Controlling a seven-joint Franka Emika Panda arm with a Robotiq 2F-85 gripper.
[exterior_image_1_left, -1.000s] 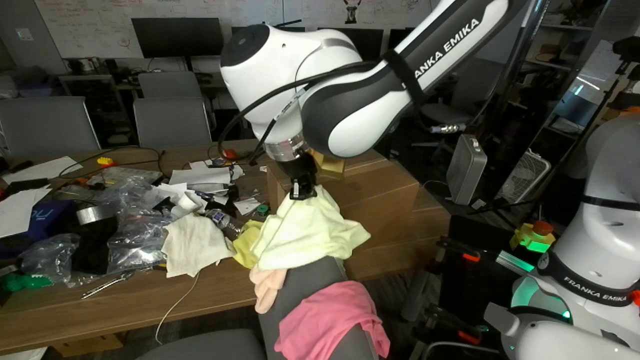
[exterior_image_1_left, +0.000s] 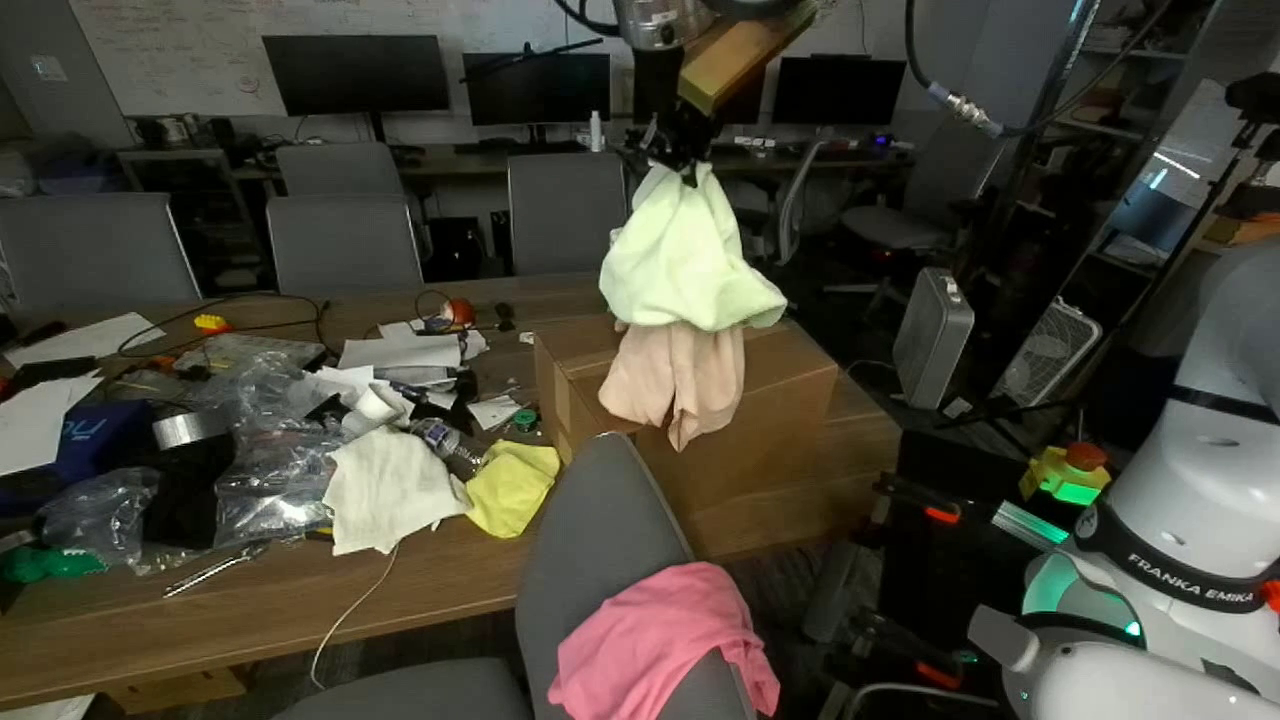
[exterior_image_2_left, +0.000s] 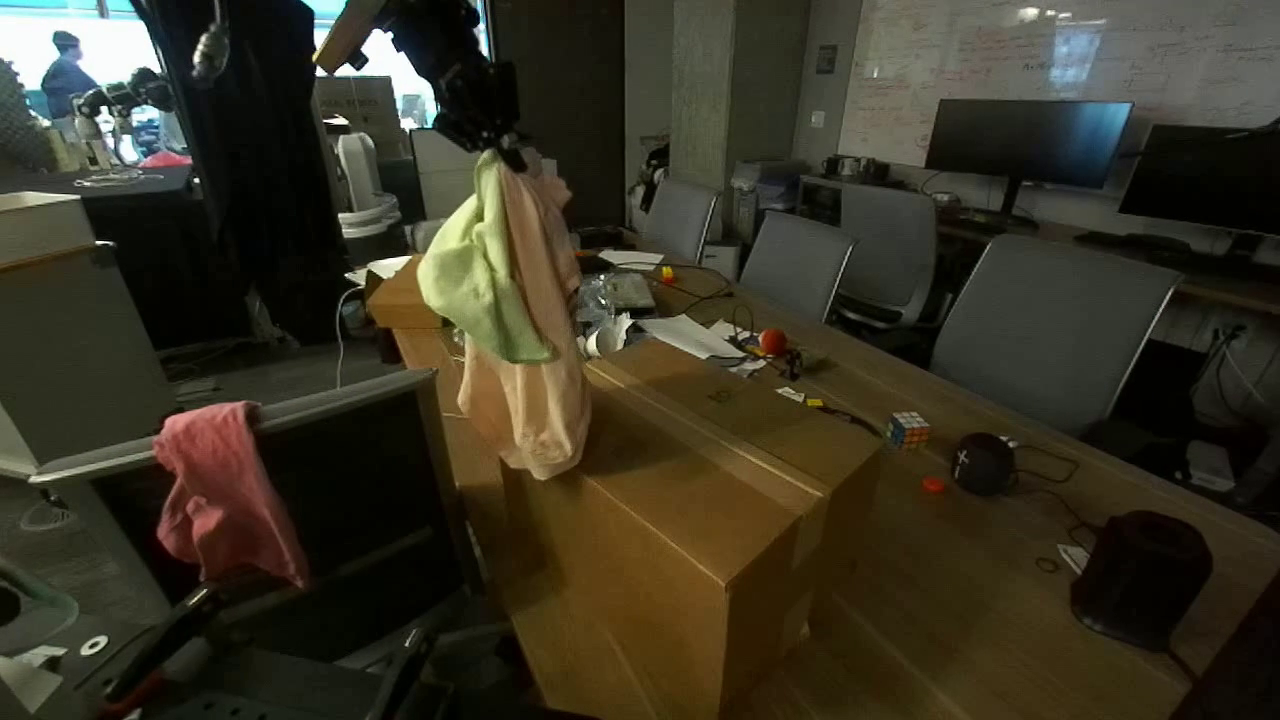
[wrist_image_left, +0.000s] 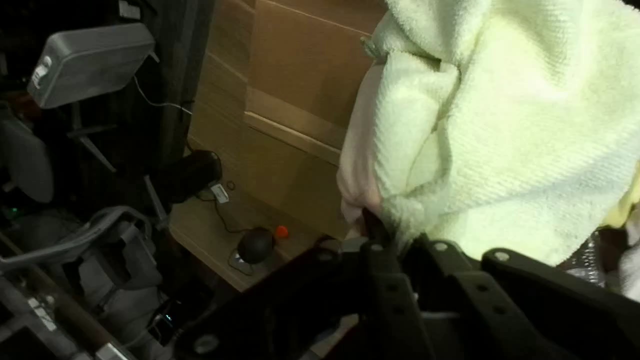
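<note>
High above the cardboard box (exterior_image_1_left: 768, 396), my gripper (exterior_image_1_left: 680, 168) is shut on two cloths bunched together. One is a pale green towel (exterior_image_1_left: 684, 258); the other, a peach towel (exterior_image_1_left: 681, 378), hangs lower behind it. In exterior view 2 the green towel (exterior_image_2_left: 486, 264) and peach towel (exterior_image_2_left: 546, 396) dangle side by side in front of the box (exterior_image_2_left: 672, 480). The wrist view has the green towel (wrist_image_left: 516, 132) filling its upper right, with a strip of the peach towel (wrist_image_left: 358, 156) along its left edge. A pink towel (exterior_image_1_left: 666, 642) drapes over the grey chair back (exterior_image_1_left: 600, 504).
On the table left of the chair lie a white cloth (exterior_image_1_left: 393, 490), a yellow cloth (exterior_image_1_left: 512, 486), plastic bags (exterior_image_1_left: 270, 444) and papers. Beyond the box in exterior view 2 stand a puzzle cube (exterior_image_2_left: 908, 430) and a black speaker (exterior_image_2_left: 1140, 576).
My gripper has risen from near the chair back, carrying both towels up and rightward to the box. The chair top and the yellow cloth are now uncovered. The pink towel has stayed put.
</note>
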